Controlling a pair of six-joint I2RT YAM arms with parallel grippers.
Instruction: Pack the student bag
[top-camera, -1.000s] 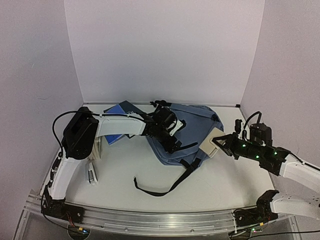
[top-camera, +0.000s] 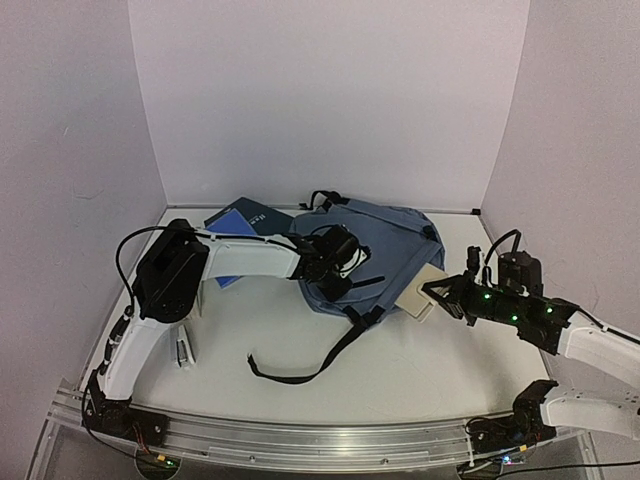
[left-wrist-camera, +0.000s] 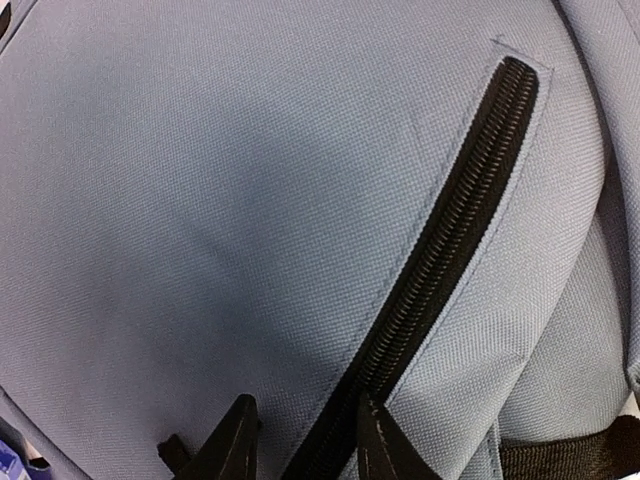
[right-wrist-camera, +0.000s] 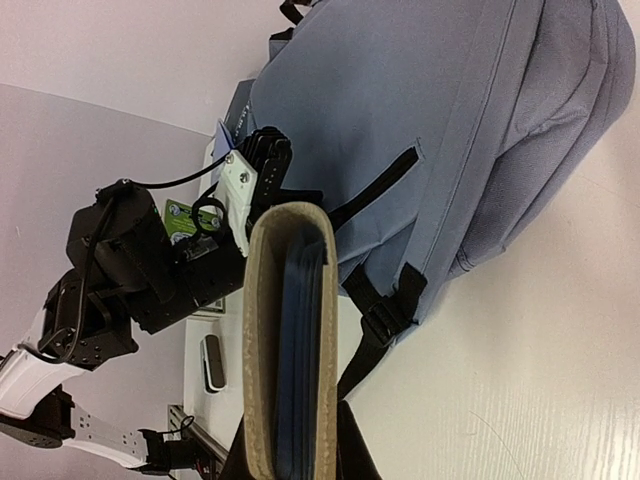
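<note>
The blue-grey bag lies flat across the back middle of the table, its black strap trailing toward the front. Over the bag's lower left part is my left gripper. In the left wrist view its two fingers straddle the black zipper with a gap between them; whether they pinch any fabric cannot be told. My right gripper is shut on a cream case beside the bag's right edge. The right wrist view shows the case end-on, with dark blue layers inside.
A blue book and a dark book lie at the back left, partly behind my left arm. A small grey-white object sits at the front left, and a green item shows nearby. The front middle is mostly clear.
The bag and its strap have shifted left and slightly back, along with a small movement of my left gripper. My right gripper keeps the case almost where it was.
</note>
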